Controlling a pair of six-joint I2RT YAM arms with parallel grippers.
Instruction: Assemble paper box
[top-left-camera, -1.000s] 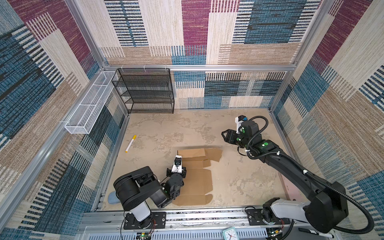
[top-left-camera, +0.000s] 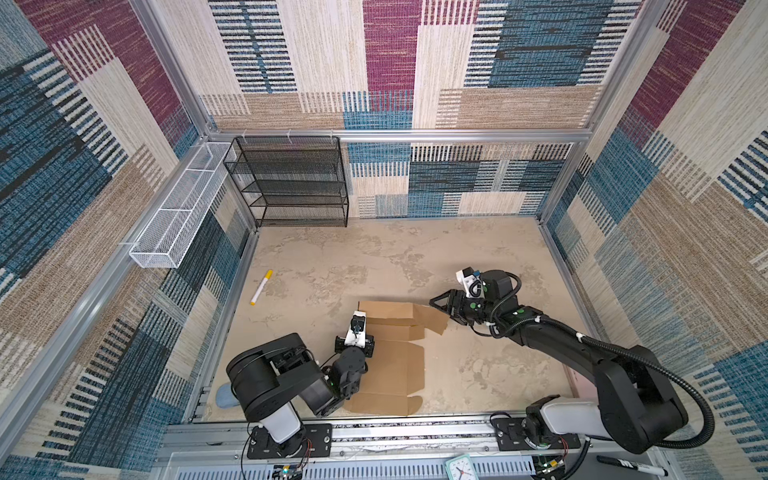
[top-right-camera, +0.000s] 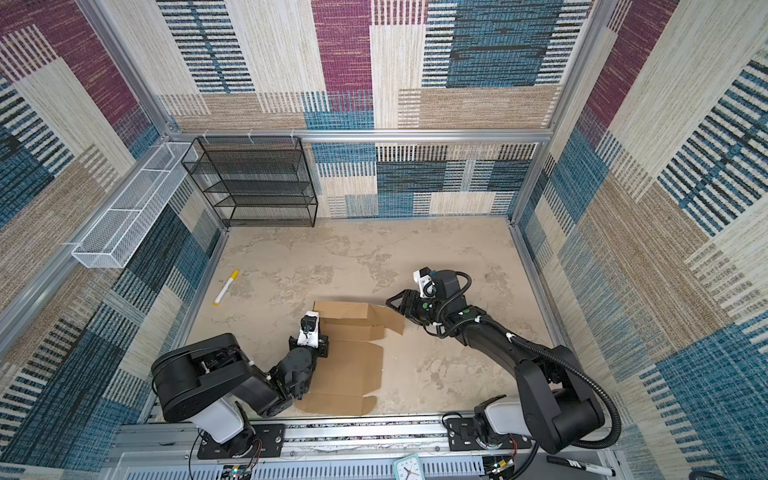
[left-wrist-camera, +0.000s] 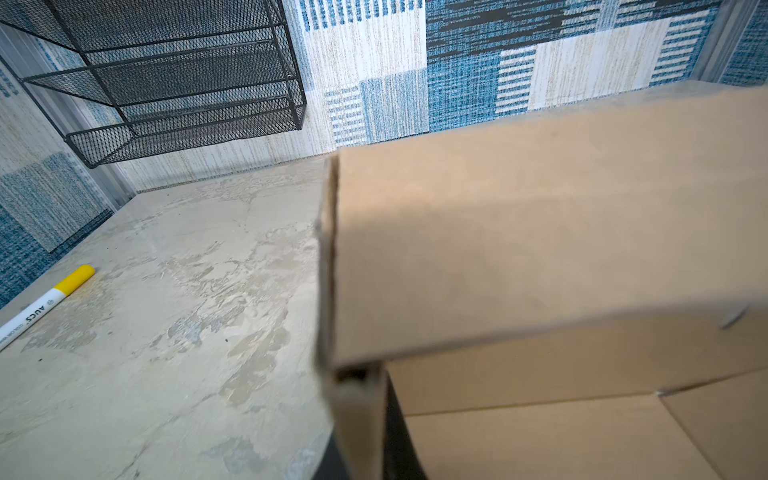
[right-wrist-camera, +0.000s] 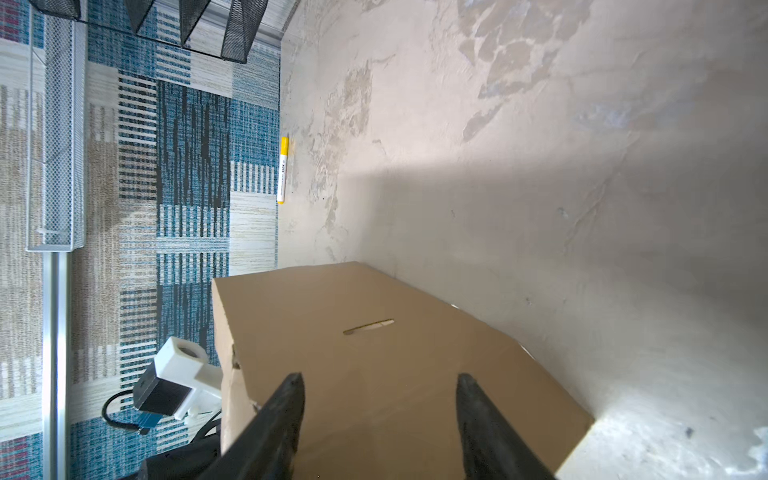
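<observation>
The brown cardboard box lies partly unfolded on the table, its far wall standing up with a folded-over top. From that wall's right end a slotted flap sticks out. At the far left corner, my left gripper is shut with a thin strip of cardboard between its dark fingers. My right gripper stands open at the slotted flap, one of its fingers to each side in the right wrist view. Whether the fingers touch the flap cannot be told.
A yellow-capped marker lies on the left of the table. The black wire rack hangs at the back left, and a white wire basket hangs on the left wall. Behind the box the table is clear.
My right gripper has come left and down in the top left view, to the slotted flap. The flap and box have shifted slightly. The left arm has barely moved.
</observation>
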